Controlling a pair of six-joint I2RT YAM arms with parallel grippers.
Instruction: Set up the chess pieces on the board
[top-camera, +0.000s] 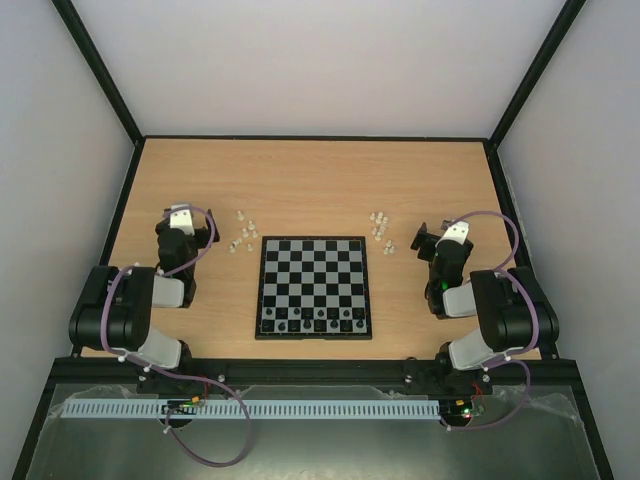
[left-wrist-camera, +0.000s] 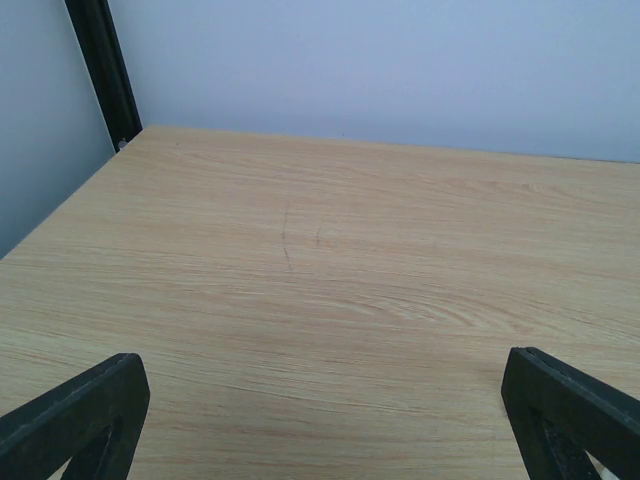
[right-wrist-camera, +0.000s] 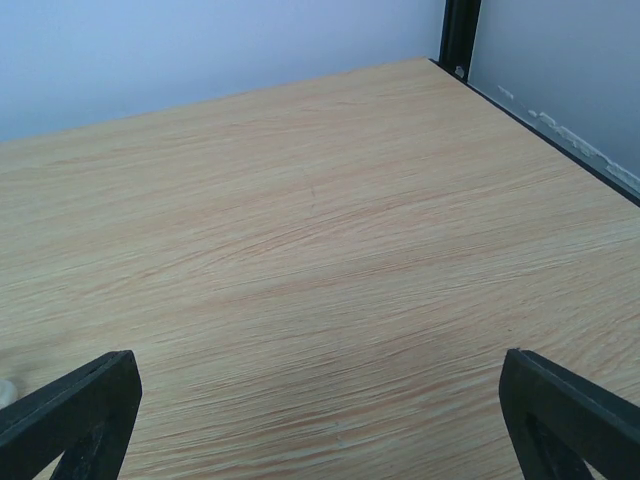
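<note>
The chessboard (top-camera: 368, 290) lies near the front middle of the table, its two nearest rows filled with dark pieces (top-camera: 320, 313) and its other squares bare. White pieces (top-camera: 249, 230) are scattered on the wood off the board's far left corner. A second loose cluster of white pieces (top-camera: 380, 224) lies beyond its far right corner. My left gripper is open over bare wood, left of the first cluster. To the right of the second cluster, my right gripper also stands open and empty. One white piece (right-wrist-camera: 7, 392) peeks in at the right wrist view's left edge.
The back of the table (top-camera: 310, 180) is bare wood. Walls close off the back and both sides, with black frame posts at the corners. A purple cable (top-camera: 519, 245) loops along each arm.
</note>
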